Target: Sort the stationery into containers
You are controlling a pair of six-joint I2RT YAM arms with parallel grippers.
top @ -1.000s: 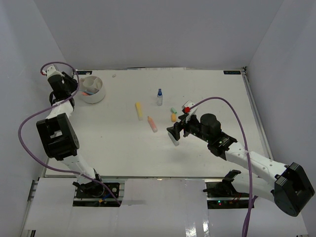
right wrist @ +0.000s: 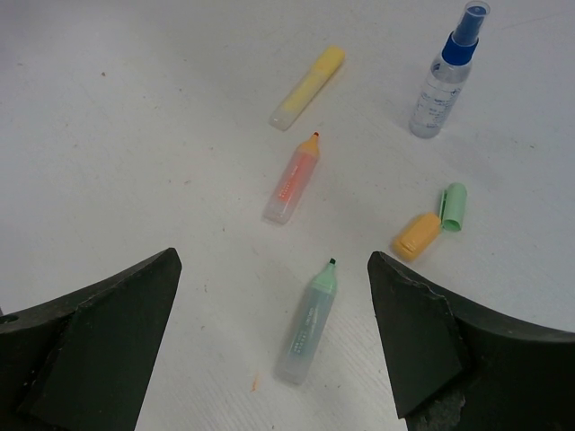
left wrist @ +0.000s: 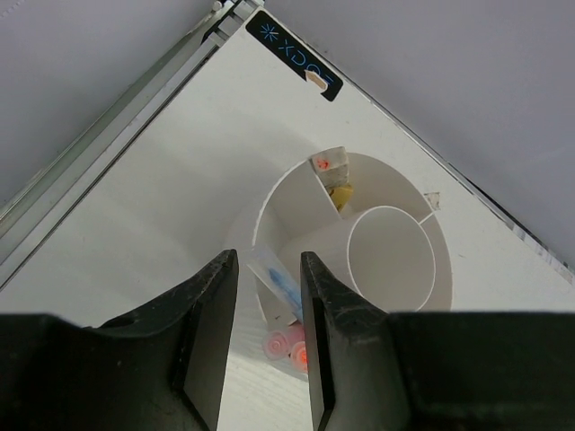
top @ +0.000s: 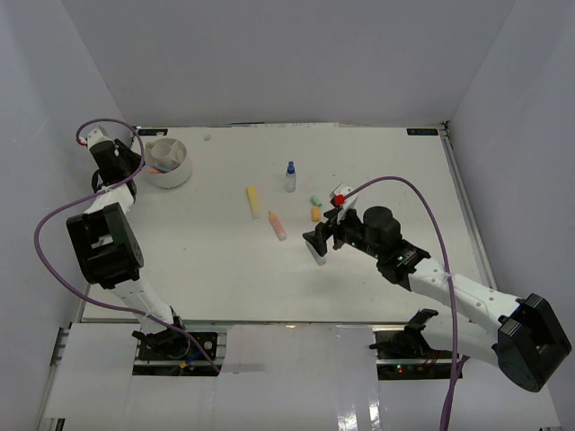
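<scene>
A round white container (left wrist: pixel 244 229) with compartments stands at the back left. Inside it lie a clear blue-filled pen (left wrist: pixel 283 285), two reddish round ends (left wrist: pixel 278 345) and something yellow (left wrist: pixel 340 195). Over its rim my left gripper is open; the blue-filled pen shows behind its fingers, not clearly gripped. On the table lie a yellow marker (right wrist: pixel 308 87), an orange marker (right wrist: pixel 293 179), a green marker (right wrist: pixel 308 324), an orange cap (right wrist: pixel 417 236) and a green cap (right wrist: pixel 453 207). Above the green marker, my right gripper stands open and empty.
A clear spray bottle (right wrist: pixel 438 90) with a blue top stands upright behind the caps. The table (top: pixel 198 260) is bare at the front left and along the right. Grey walls enclose its back and sides.
In the top view my left gripper has shifted very slightly by the container. The right arm and the things on the table stay where they were.
</scene>
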